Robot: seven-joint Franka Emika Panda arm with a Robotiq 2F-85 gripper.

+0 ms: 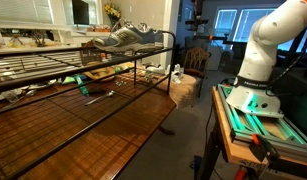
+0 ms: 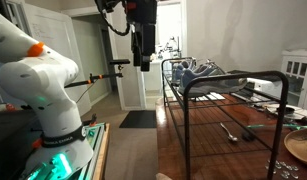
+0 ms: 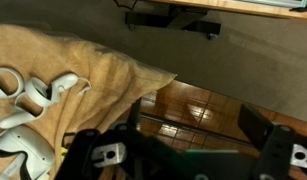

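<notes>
In the wrist view my gripper is open, its dark fingers wide apart with nothing between them. Below it show the brown table top, a thin dark bar and the corner of a tan cloth. Exterior view 2 has the gripper hanging high, to the left of the black wire rack and clear of it. Grey shoes rest on the rack's upper level. The same shoes and rack appear in exterior view 1.
White controllers with straps lie on the tan cloth. A spoon-like utensil and small items are scattered beyond the rack. The robot's base stands on a wooden-edged table. Open floor separates that table from the rack.
</notes>
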